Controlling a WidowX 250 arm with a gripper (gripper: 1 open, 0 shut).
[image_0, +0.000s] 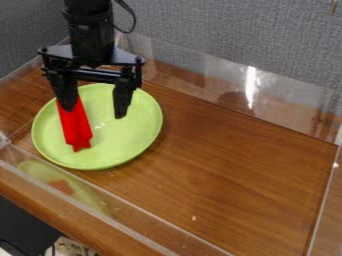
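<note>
My black gripper (91, 88) hangs over the left half of a light green plate (127, 140), its two fingers standing open and wide apart. A long red object (76, 129) lies on the plate, its upper end partly hidden behind the left finger. I cannot tell whether the gripper touches it.
The wooden table (234, 160) is bare to the right of the plate. Clear panels edge it at the back, right and front. A grey wall (254, 35) rises behind. A small yellowish shape (54, 185) shows behind the front panel.
</note>
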